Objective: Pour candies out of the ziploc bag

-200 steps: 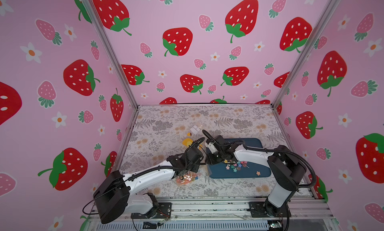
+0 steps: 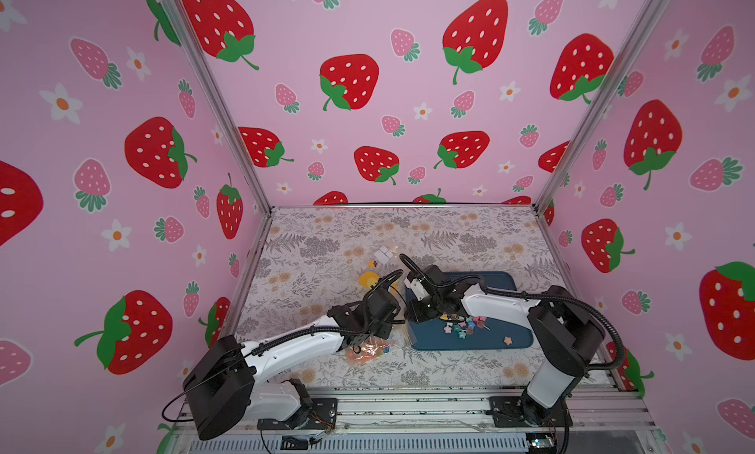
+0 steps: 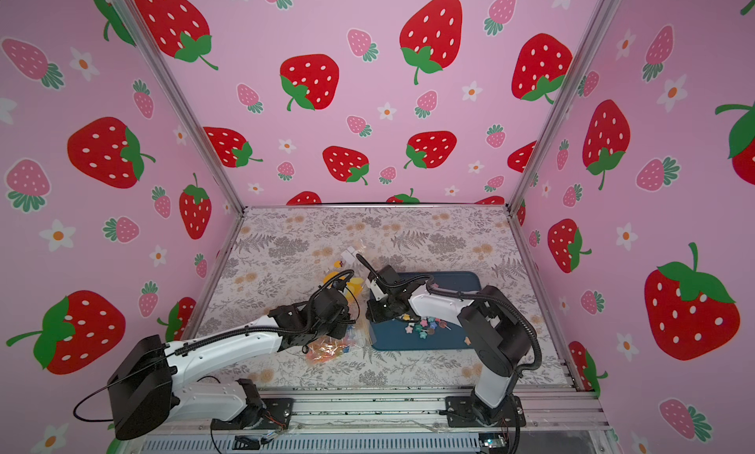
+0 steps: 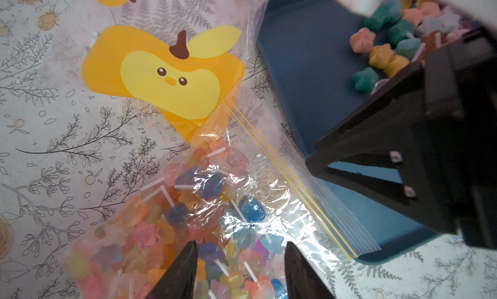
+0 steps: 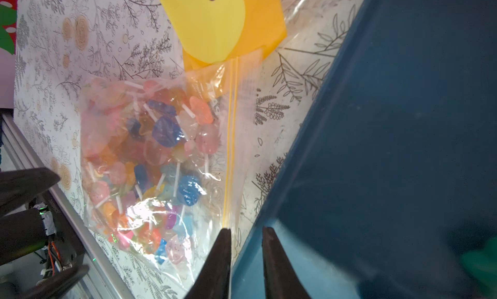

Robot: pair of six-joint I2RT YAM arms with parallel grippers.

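Note:
A clear ziploc bag (image 4: 227, 205) full of colourful candies lies flat on the table, left of the blue tray (image 4: 305, 66). Its yellow-lined zip edge faces the tray, as the right wrist view confirms across the bag (image 5: 155, 143). Over the candy part, my left gripper hangs with its fingers apart and nothing clearly between them. My right gripper is at the tray's near-left rim beside the bag's opening edge; a narrow gap shows between its fingertips. Loose candies (image 4: 398, 35) lie in the tray.
A second clear bag with an orange printed character (image 4: 165, 76) lies just behind the candy bag. Both arms work close together at the tray's left edge. Open table (image 2: 314, 241) stretches behind and to the left.
My right arm shifted slightly right. The left arm and the bag look still.

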